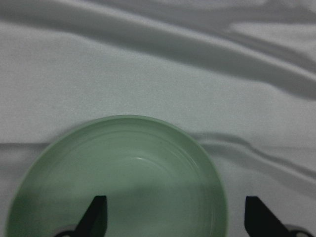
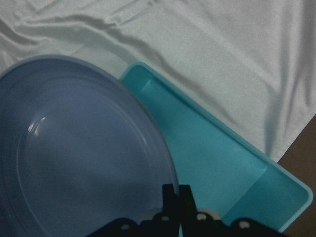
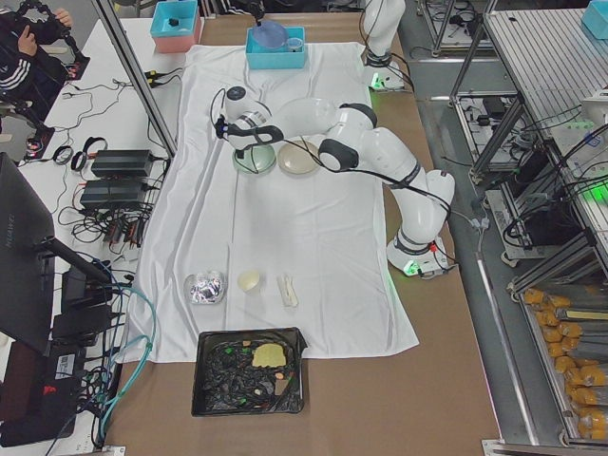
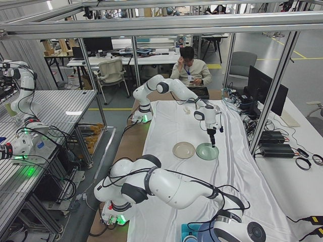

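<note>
A green plate (image 1: 118,173) lies on the white cloth beside a beige plate (image 4: 183,149). My left gripper hovers over the green plate, open, with nothing visible between its fingers. My right gripper is shut on the rim of a blue plate (image 2: 74,148), which hangs over a turquoise bin (image 2: 212,163) at the back of the cloth. A small cup (image 3: 295,45) is in that bin.
Toward the front lie a foil tray (image 3: 205,287), a small pale bowl (image 3: 249,280) and a white item (image 3: 287,291), with a black tray (image 3: 201,380) beyond the cloth's edge. The middle of the cloth is clear.
</note>
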